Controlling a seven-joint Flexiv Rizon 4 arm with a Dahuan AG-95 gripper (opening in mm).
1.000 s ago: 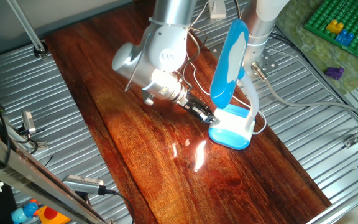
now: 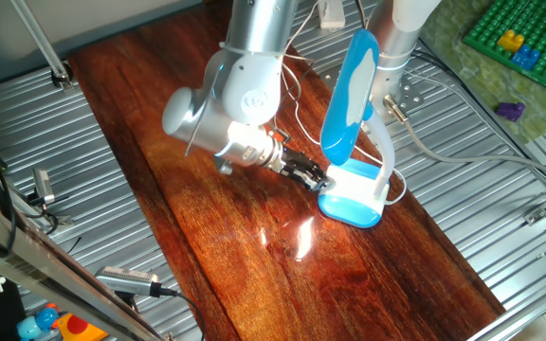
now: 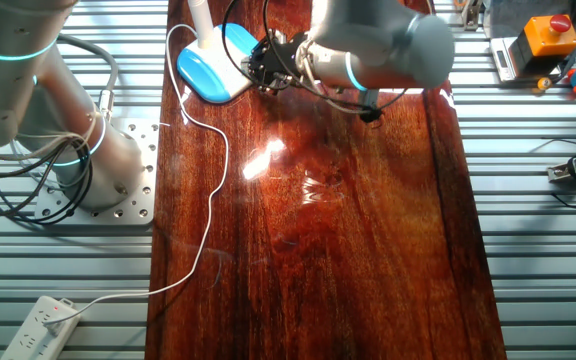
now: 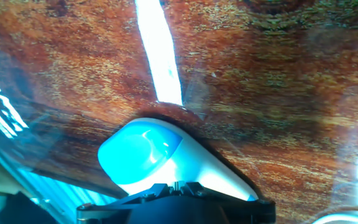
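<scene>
A desk lamp stands on the wooden table, its blue-and-white base (image 2: 352, 210) flat on the surface and its long blue-and-white head (image 2: 349, 99) raised above. My gripper (image 2: 324, 183) is at the side of that base, fingertips right by its white middle part. In the second exterior view the gripper (image 3: 252, 68) reaches the lamp base (image 3: 213, 75) from the right. From the wrist, the base (image 4: 138, 152) lies just beyond the gripper, whose fingers are together with nothing visible between them. Whether the tips touch the base cannot be made out.
A white cable (image 3: 208, 215) runs from the lamp across the table to a power strip (image 3: 38, 330). The arm's base (image 3: 103, 170) stands beside the table. Most of the wooden tabletop (image 3: 368, 250) is bare.
The arm's wrist housing has shifted slightly toward the bottom of exterior view 1, while the fingertips stay at the lamp base. The lamp has not visibly moved.
</scene>
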